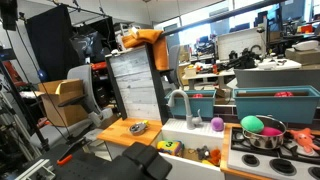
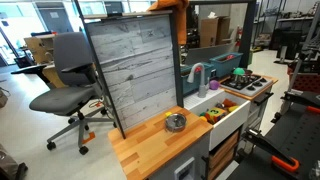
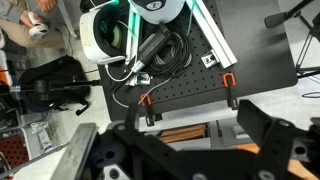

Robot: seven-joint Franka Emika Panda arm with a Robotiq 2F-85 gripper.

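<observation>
In the wrist view, the two dark halves of my gripper stand wide apart along the lower edge. It is open, and no object shows between them. Below the camera lies a dark mounting table [image 3: 200, 90], with loops of black cable [image 3: 178, 55] on it. The toy kitchen is away from my gripper. On its stove, a metal pot [image 1: 258, 138] holds a green ball [image 1: 252, 124] and something pink. A small metal bowl [image 1: 138, 128] rests on the wooden counter [image 2: 150, 143]. Several colourful toys [image 1: 208, 155] lie in the white sink [image 2: 226, 122].
A grey faucet [image 1: 184, 105] rises behind the sink, beside a purple object [image 1: 217, 124]. Orange cloth [image 1: 143, 38] hangs over the tall grey panel [image 1: 138, 85]. Blue bins [image 1: 275, 106] line the back shelf. An office chair [image 2: 75, 85] stands on open floor.
</observation>
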